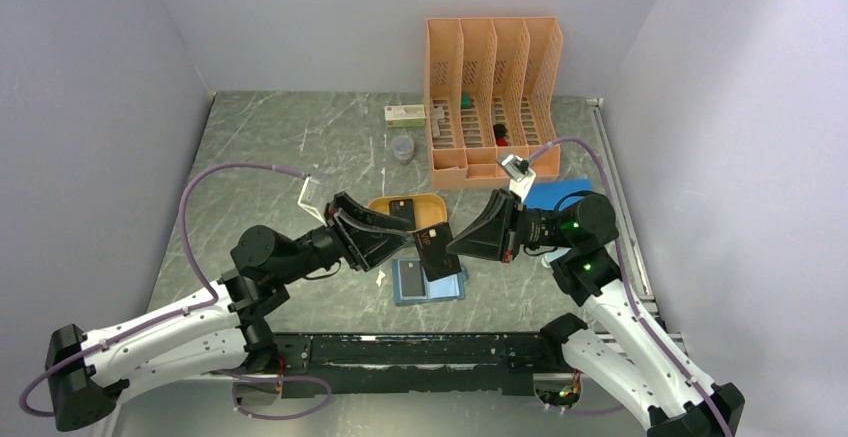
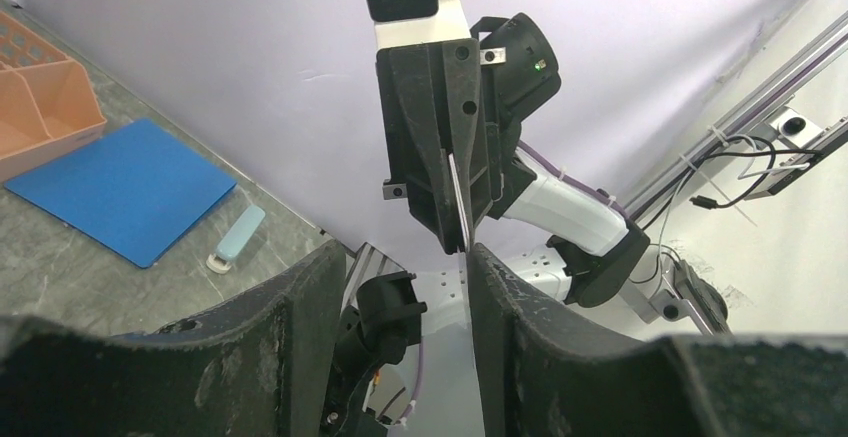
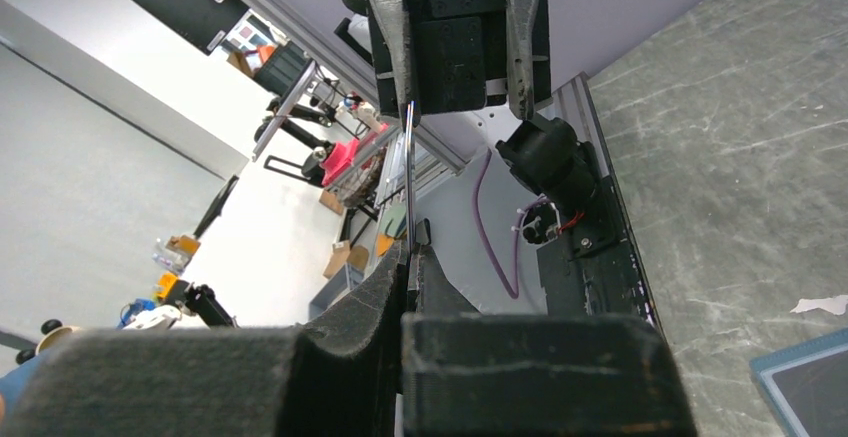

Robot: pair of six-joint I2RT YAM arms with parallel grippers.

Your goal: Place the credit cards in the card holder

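A black card point(image 1: 436, 253) hangs in the air between the arms, with my right gripper point(image 1: 455, 248) shut on its right edge. In the right wrist view the card point(image 3: 409, 182) appears edge-on, as a thin line rising from the shut fingers. My left gripper is part open at the card's opposite edge, and the card point(image 2: 459, 192) runs close along one of its fingers point(image 2: 484, 282). Below lies the blue card holder point(image 1: 459, 290), open on the table, with a dark panel on its left half. Another black card point(image 1: 402, 209) rests in the yellow tray point(image 1: 431, 204).
An orange rack point(image 1: 493, 167) stands at the back right. Left of it are a small box point(image 1: 404, 116) and a clear cup point(image 1: 402, 148). A blue sheet point(image 1: 558, 194) lies partly behind the right arm. The table's left side is free.
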